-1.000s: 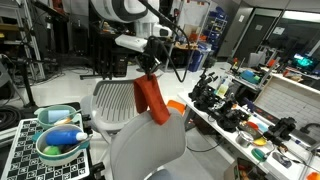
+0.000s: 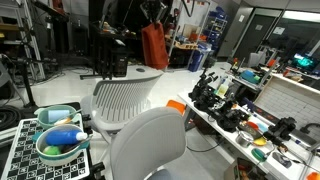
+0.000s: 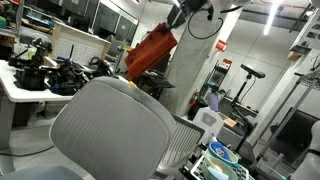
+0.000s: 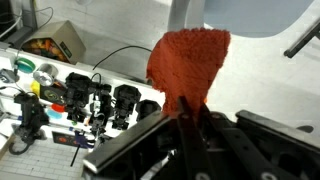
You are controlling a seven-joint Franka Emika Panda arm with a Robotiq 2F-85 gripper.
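Note:
A red-orange cloth [image 2: 154,46] hangs in the air above the chairs in exterior view 1. My gripper is shut on its upper part, and the cloth [image 4: 185,62] spreads out beyond the fingertips in the wrist view. From the other side, the cloth [image 3: 150,51] slants down to the left from the gripper [image 3: 177,22], over a grey mesh chair back [image 3: 115,125]. In exterior view 1, the nearer chair back [image 2: 148,145] and the farther one [image 2: 122,98] both stand bare below the cloth.
A bowl of items [image 2: 62,140] and a teal container [image 2: 55,115] stand at the left. Right of the chairs, a long white table [image 2: 285,95] carries black devices and small tools. An orange object [image 2: 177,106] lies near its edge.
The cloth has risen with my gripper, from beside the chair backs to well above them. It now hangs steeper and well above where it was about a second ago.

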